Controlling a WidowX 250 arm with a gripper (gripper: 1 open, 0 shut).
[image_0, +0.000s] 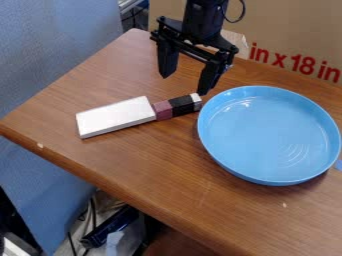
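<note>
My black gripper (189, 67) hangs over the back of the wooden table, open wide with nothing between its fingers. Below it lies a knife-like object with a flat white blade (115, 117) and a maroon and black handle (174, 108), pointing toward the upper right. To its right sits a round light blue plate (270, 134), close to the handle's end.
A cardboard box (287, 40) stands behind the table (160, 180). A blue padded surface lies beyond the left edge, with clutter below it at the lower left. The table's front and upper-left areas are clear.
</note>
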